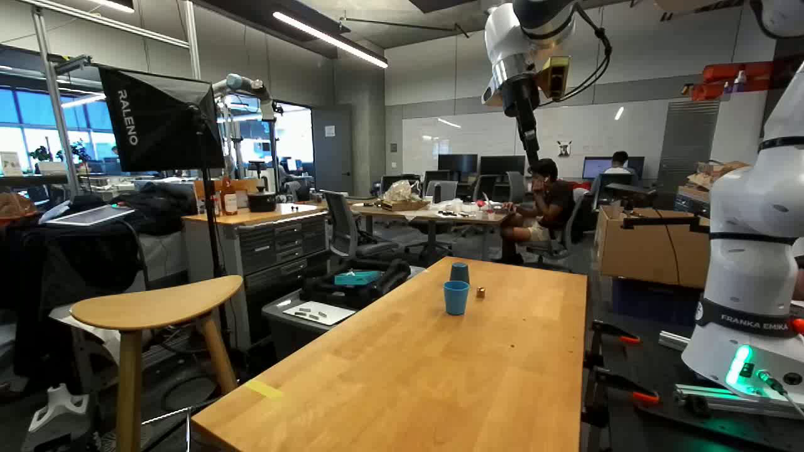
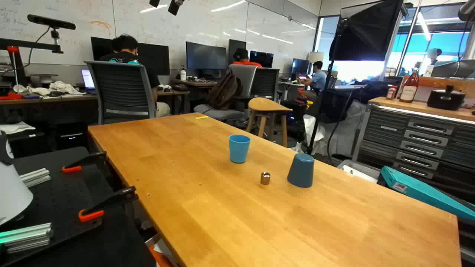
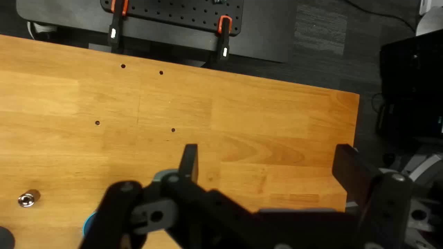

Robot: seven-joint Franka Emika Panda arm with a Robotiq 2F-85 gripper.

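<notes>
High above the wooden table, my gripper stands open, its fingers wide apart and only bare tabletop showing between them. In the second exterior view a light blue cup [image 2: 239, 150] stands upright with its mouth up. A darker blue-grey cup [image 2: 301, 171] rests upside down to its right. Between the two, slightly nearer the camera than the upright cup, sits a small shiny metal cylinder [image 2: 265, 178]. From the wrist, the metal cylinder [image 3: 28, 199] lies to the lower left; the light blue cup's rim [image 3: 88, 222] is mostly hidden behind my gripper.
Most of the wooden table [image 1: 422, 376] is bare. Black clamps with orange ends [image 2: 109, 202] sit beside it on the robot's side. A wooden stool [image 1: 162, 301] and a softbox light [image 1: 162, 120] stand off the opposite side.
</notes>
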